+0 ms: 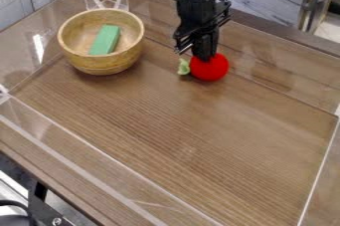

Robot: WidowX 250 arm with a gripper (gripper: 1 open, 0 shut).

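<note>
The black gripper reaches down from the top centre, its tip just above and against a red round object. A small light green piece sits at the red object's left side. The fingers look close together; whether anything is between them is hard to make out.
A wooden bowl with a green block in it stands at the upper left. The wooden table is clear across the front and right. A wall borders the back left, and a ledge runs along the top right.
</note>
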